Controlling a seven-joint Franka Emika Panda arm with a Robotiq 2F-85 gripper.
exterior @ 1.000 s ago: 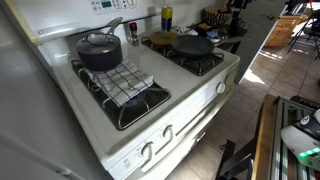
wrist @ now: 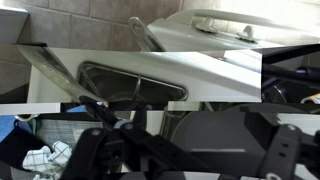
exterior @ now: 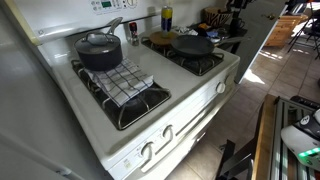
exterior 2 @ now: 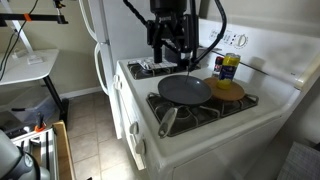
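A dark frying pan [exterior 2: 185, 90] rests on a stove burner, its handle [exterior 2: 167, 122] pointing to the front. Above the pan, in exterior view 2, hangs my gripper [exterior 2: 174, 48], with no contact visible. The wrist view is broken into bands; there the dark fingers [wrist: 283, 153] stand far apart and the pan [wrist: 215, 135] shows between and beyond them. Nothing appears held. A lidded dark pot [exterior: 100, 50] sits at the back left of the stove in exterior view 1. Before it, a striped towel [exterior: 123, 82] lies across a burner grate.
A round wooden board [exterior 2: 227, 91] lies behind the pan, with a yellow bottle [exterior 2: 227, 70] close by. Control knobs [exterior: 167, 133] line the stove front [exterior: 190, 115]. The white stovetop between the burners is mostly clear.
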